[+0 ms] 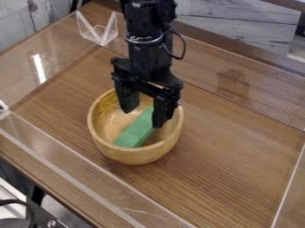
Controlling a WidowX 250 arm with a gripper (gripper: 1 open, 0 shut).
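Observation:
A round light wooden bowl (110, 141) sits on the wooden table, with a green block (134, 134) lying inside it, its upper end partly hidden by the arm. The black gripper (146, 105) hangs over the back half of the bowl with its fingers open, one reaching down at the left and the other at the right by the block's upper end. I see nothing held between them.
A clear plastic object (98, 27) stands at the back left. The table (226, 151) is free to the right. A black cable lies at the lower left edge, and a pale board runs along the back.

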